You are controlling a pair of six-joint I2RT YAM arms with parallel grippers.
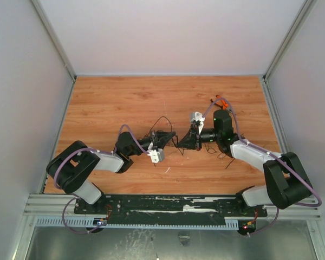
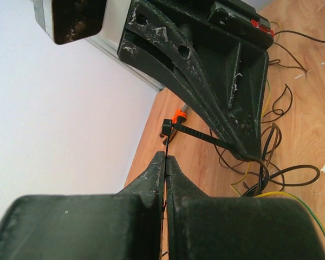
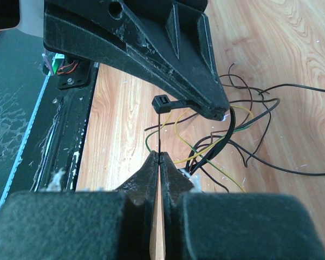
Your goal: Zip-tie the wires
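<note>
A black zip tie stretches between my two grippers, with its small square head (image 2: 167,128) showing above the left fingertips in the left wrist view. The strap runs edge-on into my left gripper, which is shut on it. My right gripper is likewise shut on a thin edge of the strap, below the head (image 3: 161,103) in the right wrist view. Beneath the tips lies a bundle of black, yellow and green wires (image 3: 223,142). I cannot tell whether the tie encircles the wires. In the top view the grippers nearly meet over the table.
Orange-handled cutters (image 1: 222,102) rest on the wooden table (image 1: 119,103) behind the right arm. Loose wire ends spread out beneath that arm. A small white scrap (image 1: 168,169) lies in front of the grippers. The back of the table is mostly clear.
</note>
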